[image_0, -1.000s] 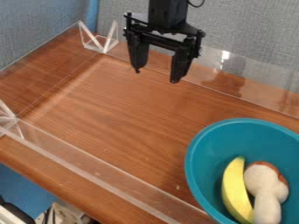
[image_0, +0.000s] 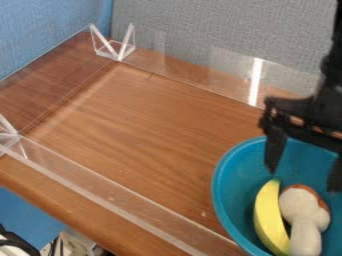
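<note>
My black gripper (image_0: 305, 160) hangs open over the blue bowl (image_0: 235, 172) at the right, its fingers blurred and pointing down. Inside the bowl lie a yellow banana (image_0: 270, 220) and, beside it, a white plush item (image_0: 305, 222) with a brown top. I see nothing between the fingers; the right one is near the image's edge.
The wooden table (image_0: 134, 130) is bare across its middle and left. Clear plastic walls edge it at back and front, with white brackets (image_0: 112, 45) at the left corners.
My gripper has moved from the back middle to the right and down, so it is now over the bowl. The bowl and its contents stay in place.
</note>
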